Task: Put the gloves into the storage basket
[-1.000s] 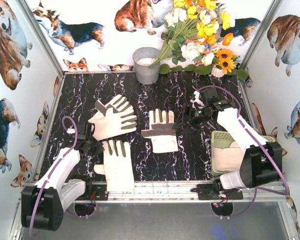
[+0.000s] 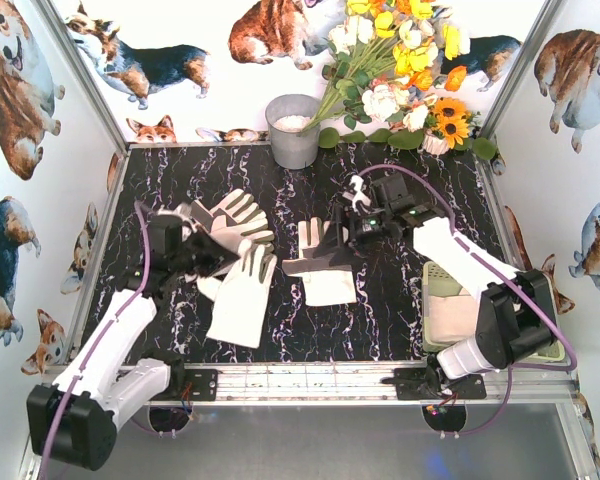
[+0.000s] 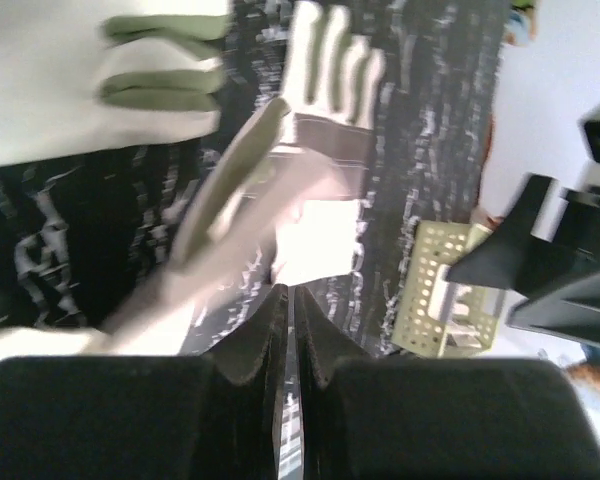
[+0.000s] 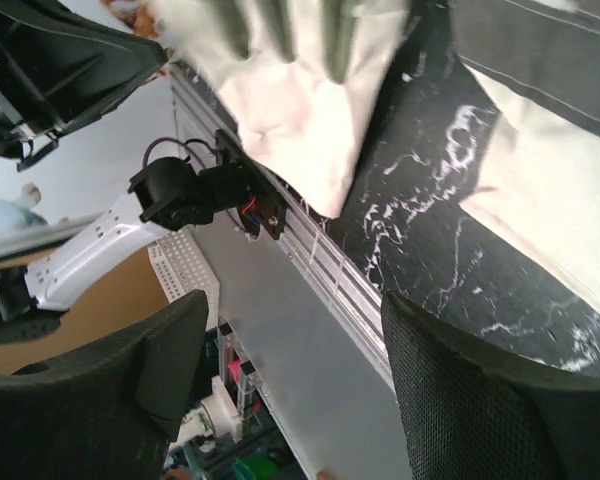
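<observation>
A white glove with dark finger strips is lifted at its finger end beside my left gripper; in the left wrist view that gripper is shut, with a blurred glove beyond its tips. More gloves lie at the back left. A middle glove with a grey band lies under my right gripper, which in the right wrist view stands part open, nothing between its fingers. The storage basket, holding pale cloth, sits at the right, partly behind the right arm.
A grey bucket and flowers stand along the back wall. Dark marble table is otherwise bare between the middle glove and the basket, and at the back left.
My left gripper has moved right and up, and the front glove's finger end has shifted with it. My right gripper has moved left over the middle glove.
</observation>
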